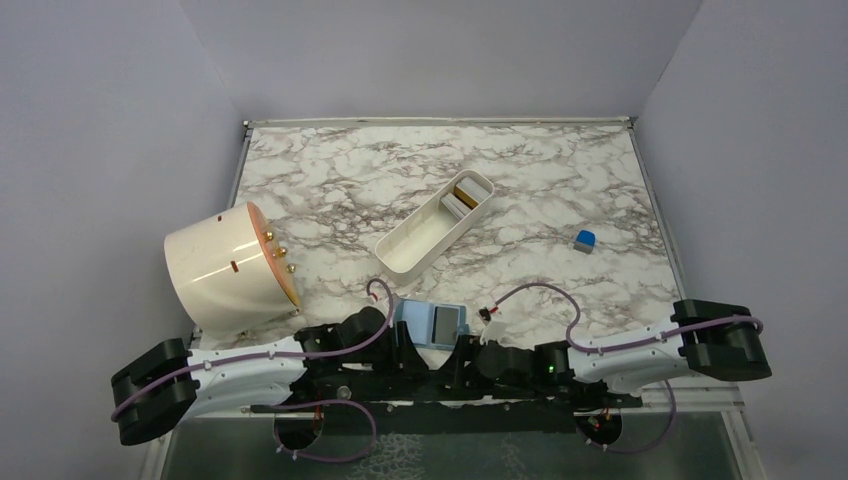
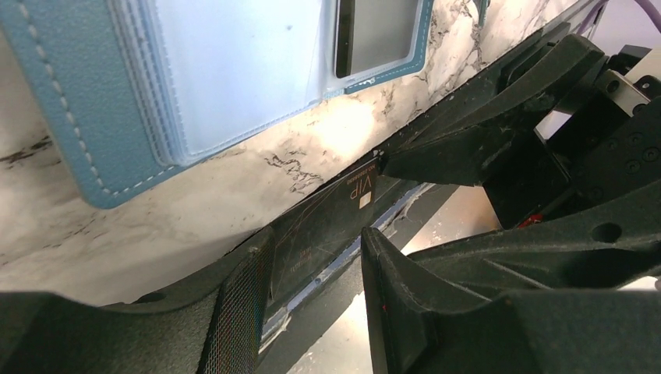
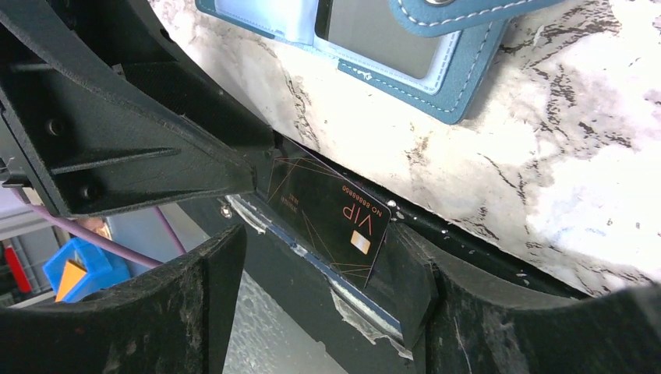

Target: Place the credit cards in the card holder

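Observation:
A black VIP card lies on the dark strip at the table's front edge, beside the light-blue card holder, which lies open with clear sleeves and a grey panel. My left gripper is open low over the card. My right gripper is open at the card too, its fingers either side of it. The two grippers are close together at the front middle in the top view.
A white tray with several cards stands behind the holder. A cream cylinder with gold knobs stands at left, a small blue block at right. Much of the back table is clear.

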